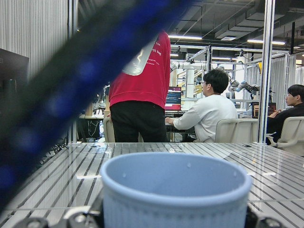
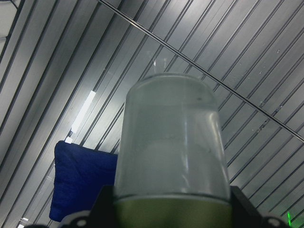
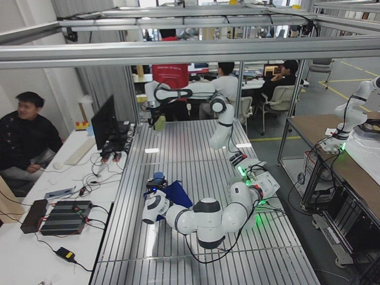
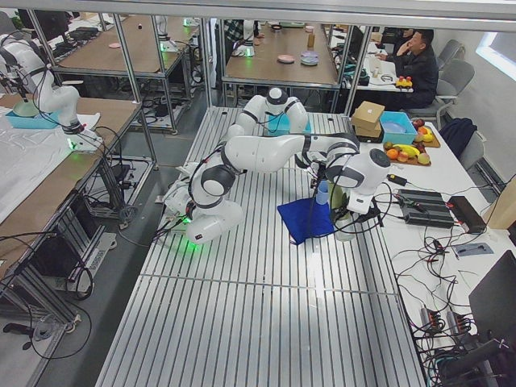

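A blue cup (image 1: 175, 209) fills the bottom of the left wrist view, held upright low over the slatted table, with my left gripper (image 3: 157, 185) shut on it. A blurred dark blue shape crosses that view's upper left. My right gripper is shut on a pale green translucent container (image 2: 172, 142), which hangs high over the table, beyond the blue cup in the camera left view (image 3: 159, 123). Below it in the right wrist view lies a dark blue cloth (image 2: 80, 180), also seen beside the cup in the camera right view (image 4: 298, 218).
A side desk (image 3: 65, 267) with monitor, cables and black boxes runs along the left in the camera left view. A blue bin and fruit (image 4: 407, 153) stand on it in the camera right view. The slatted table (image 4: 234, 330) has wide bare areas; people sit beyond it.
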